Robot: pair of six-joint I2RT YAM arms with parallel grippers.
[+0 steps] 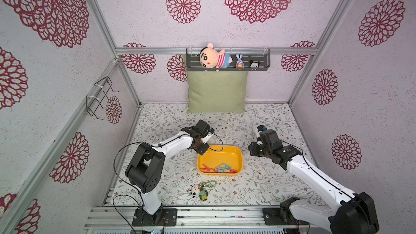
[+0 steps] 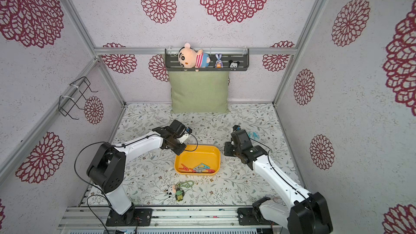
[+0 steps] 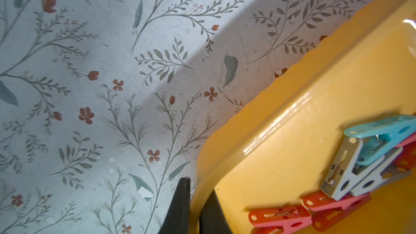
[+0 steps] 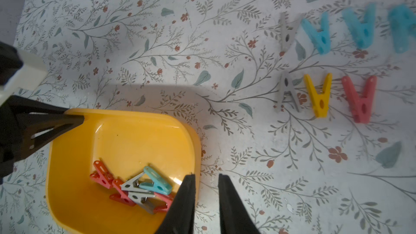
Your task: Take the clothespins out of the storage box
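Observation:
The yellow storage box (image 1: 237, 153) holds several red, blue and grey clothespins, bunched near its front wall in the top views. A blue clothespin (image 3: 383, 136) leans over grey ones; red clothespins (image 3: 279, 218) lie beside them. My left gripper is shut on the box's rim, with one finger on each side of the wall. To the right of the box, my right gripper is shut, with nothing showing between its fingers. On the table past it stand several clothespins, among them a yellow one (image 4: 319, 97) and a red one (image 4: 360, 101).
Small toys and a green chain (image 1: 208, 184) lie in front of the box. A green cushion (image 1: 216, 91) rests against the back wall under a shelf (image 1: 260, 68) with toys. Bare table lies between the box and the cushion.

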